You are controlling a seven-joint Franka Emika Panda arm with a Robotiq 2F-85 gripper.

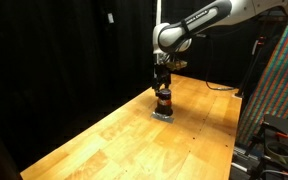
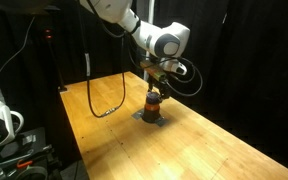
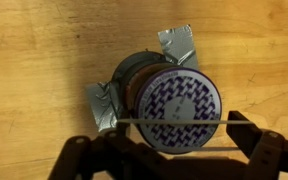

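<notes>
A dark upright object with a reddish-orange band stands on the wooden table, with silver tape at its base. From above, in the wrist view, its round top carries a purple and white woven pattern. My gripper is open above it, its fingers apart toward the left and right sides of the top. A thin pale strip crosses the view from one finger to the other, over the top. Whether the fingers touch the object cannot be told. In exterior view 2 the gripper hangs just over the object.
Bare wooden table surrounds the object on all sides. Black curtains hang behind. A dark cable loops from the arm near the object in exterior view 2.
</notes>
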